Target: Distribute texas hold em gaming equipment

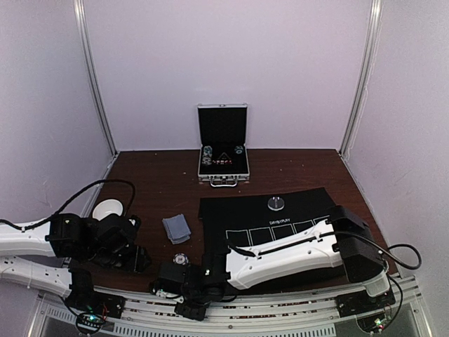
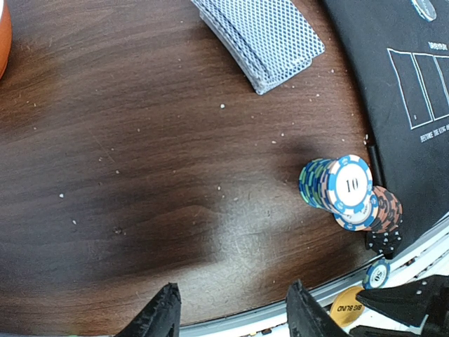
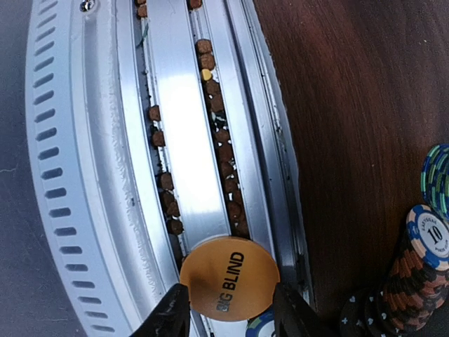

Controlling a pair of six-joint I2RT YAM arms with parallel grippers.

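Note:
An orange BIG BLIND disc point(image 3: 229, 279) shows over the front metal rail, between the fingertips of my right gripper. This gripper is part open, one finger at either edge of the disc; whether they touch it is unclear. A blue chip point(image 3: 262, 325) peeks out below the disc. In the left wrist view, stacked blue chips marked 10 point(image 2: 350, 184) stand beside brown chips point(image 2: 388, 209) and black chips point(image 2: 384, 241) at the mat's corner. My left gripper hangs open and empty over bare table at the left.
The black mat point(image 1: 252, 210) carries a clear round piece point(image 1: 276, 203). A folded grey cloth point(image 1: 176, 229) lies left of it, with a white round dish point(image 1: 107, 208) farther left. At the back stands an open chip case point(image 1: 224, 166). Bare wood lies between.

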